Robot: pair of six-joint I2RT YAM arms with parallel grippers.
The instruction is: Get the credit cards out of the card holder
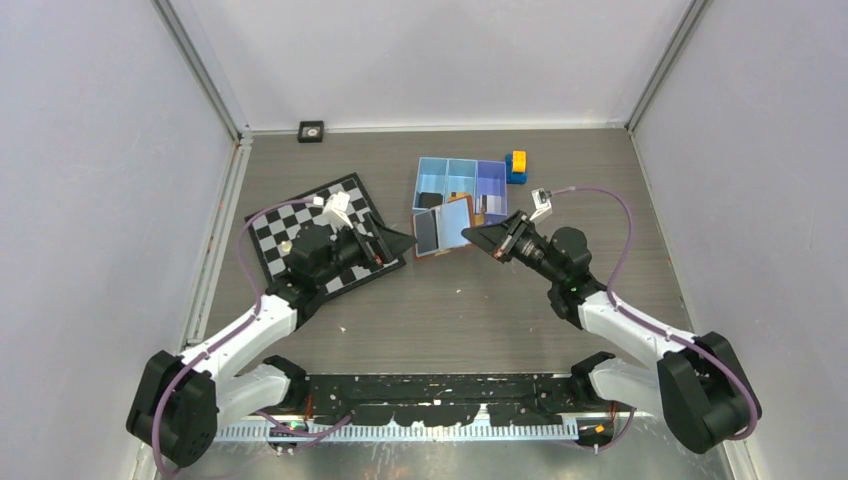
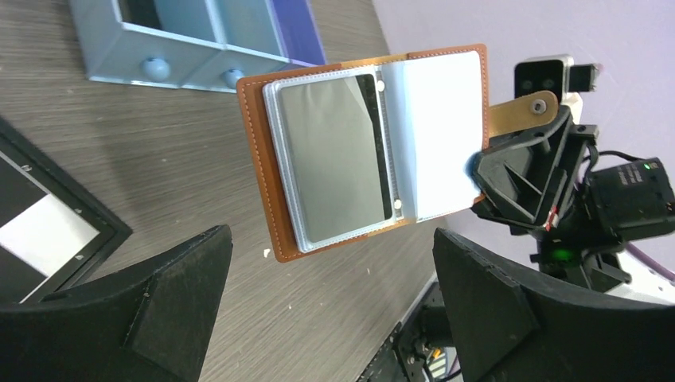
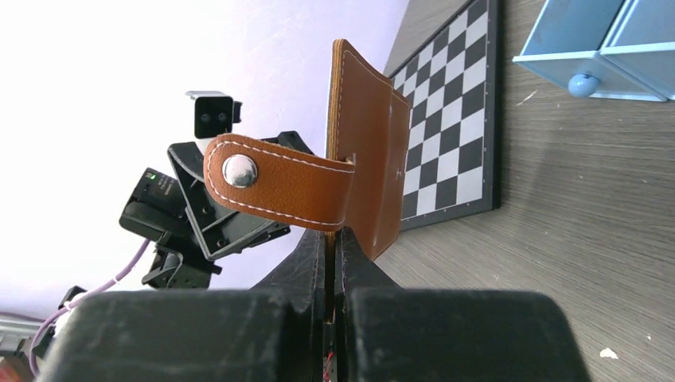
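Observation:
The brown leather card holder [image 2: 263,159] is spread open in mid-air, its inside facing my left gripper. A clear sleeve [image 2: 334,151] fills one half, and a white panel [image 2: 444,127] the other; whether cards sit within cannot be told. My right gripper is shut on the holder's edge near its strap [image 3: 278,181]. Facing the holder's sleeve side, my left gripper stands wide open with nothing between its fingers. Seen from above, a small gap separates that gripper [image 1: 412,243] from the holder [image 1: 443,228].
Behind the holder is a blue and purple divided box [image 1: 430,175] with items in its compartments. A checkered board [image 1: 350,190] lies under the left arm. A yellow and blue object [image 1: 518,165] is beside the box. The front middle of the table is clear.

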